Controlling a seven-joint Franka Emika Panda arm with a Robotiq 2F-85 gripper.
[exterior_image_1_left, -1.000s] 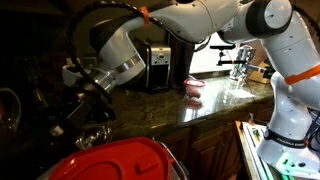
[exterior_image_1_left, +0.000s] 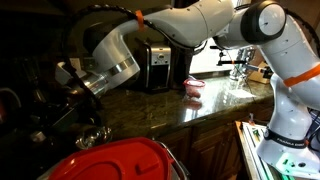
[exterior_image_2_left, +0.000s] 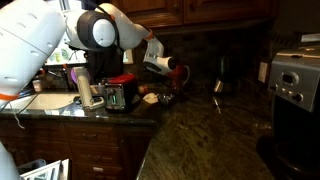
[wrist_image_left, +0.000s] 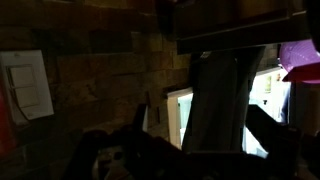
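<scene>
My gripper (exterior_image_1_left: 75, 92) hangs at the far left of the counter in exterior view 1, dark against a dark wall. In exterior view 2 the arm's white end link (exterior_image_2_left: 154, 50) reaches to the back corner, near a red object (exterior_image_2_left: 178, 74). The wrist view is very dim; black gripper parts fill its lower edge. A dark grey upright shape (wrist_image_left: 222, 95) shows there in front of a bright window, and I cannot tell whether it is held. The space between my fingers is too dark to read.
A large red round object (exterior_image_1_left: 115, 162) fills the foreground, with shiny metal ware (exterior_image_1_left: 93, 136) behind it. A metal appliance (exterior_image_1_left: 158, 68) stands at the back and a pink bowl (exterior_image_1_left: 194, 88) on the counter. Much counter (exterior_image_2_left: 205, 140) is clear. A switch plate (wrist_image_left: 27, 87) is on the wall.
The arm's end link has shifted slightly left and down in exterior view 1 within the last second. The objects on the counter look unmoved.
</scene>
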